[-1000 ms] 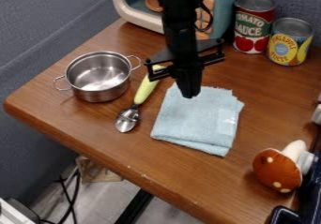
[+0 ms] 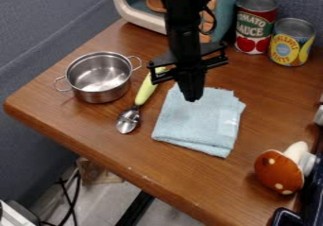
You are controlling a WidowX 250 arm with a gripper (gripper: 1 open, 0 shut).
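Observation:
The black gripper [image 2: 192, 84] points down over the top edge of a folded light blue cloth [image 2: 195, 126]; whether it touches the cloth, and whether its fingers are open or shut, I cannot tell. Just left of it lies a metal spoon with a yellow handle [image 2: 147, 88], partly hidden by the arm. A small steel pot [image 2: 98, 74] stands at the left of the wooden table.
Tomato sauce [image 2: 255, 24] and yellow [image 2: 292, 43] cans stand at the back right, beside a teal-and-white appliance [image 2: 143, 8]. A brown-and-white mushroom figure [image 2: 280, 171] sits at the right. The table's front-left edge drops to the floor.

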